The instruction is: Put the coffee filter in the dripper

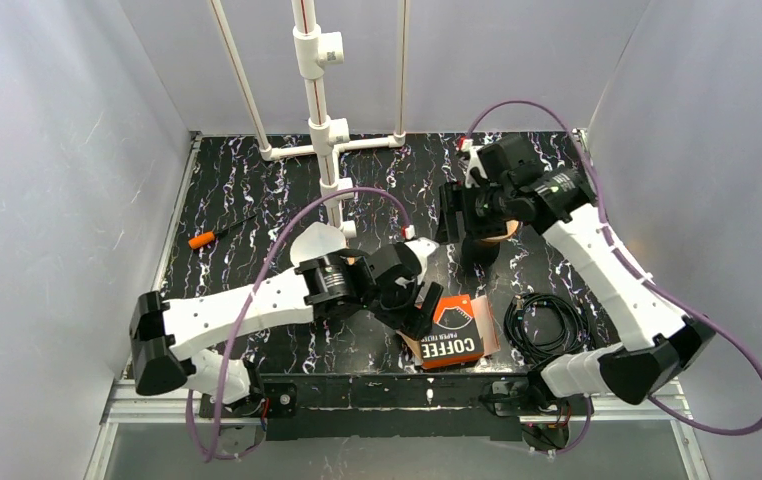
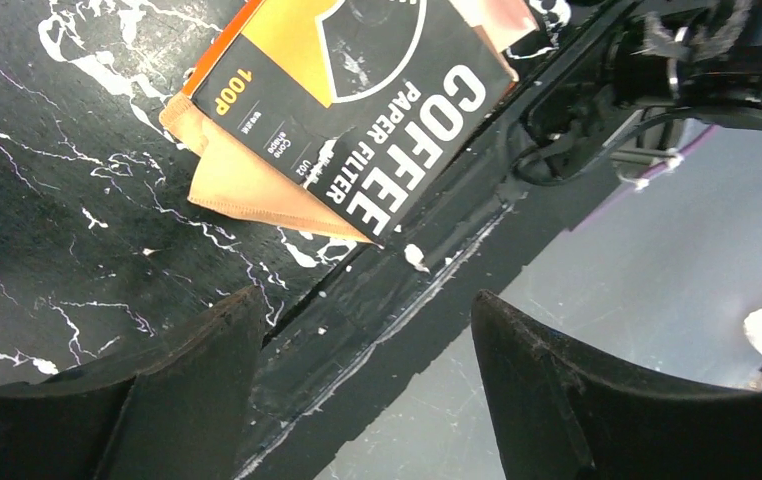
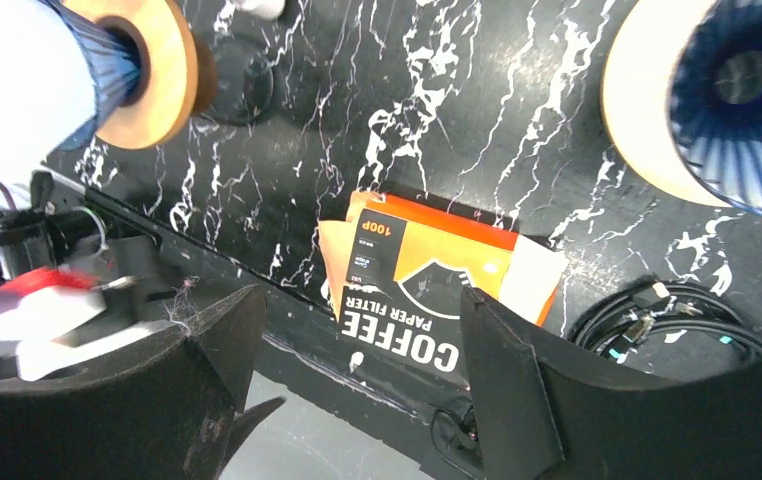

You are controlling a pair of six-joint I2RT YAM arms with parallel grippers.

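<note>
The black and orange coffee filter box [image 1: 452,332] lies flat near the table's front edge. Brown paper [image 2: 257,190] sticks out from one side of it. Above its left side is my left gripper [image 1: 425,310], fingers apart and nothing between them in the left wrist view. My right gripper [image 1: 451,212] is open and empty, over the table behind the box. A blue ribbed dripper [image 3: 737,110] with a wooden ring shows at the right wrist view's right edge, its inside empty. At that view's upper left, another blue dripper [image 3: 112,70] has a white paper-like sheet [image 3: 17,70] over it.
Coiled black cable [image 1: 547,328] lies right of the box. An orange-handled screwdriver [image 1: 203,240] rests at the left. A white pipe stand [image 1: 322,130] rises at the back. The marble table is bare between the box and the drippers.
</note>
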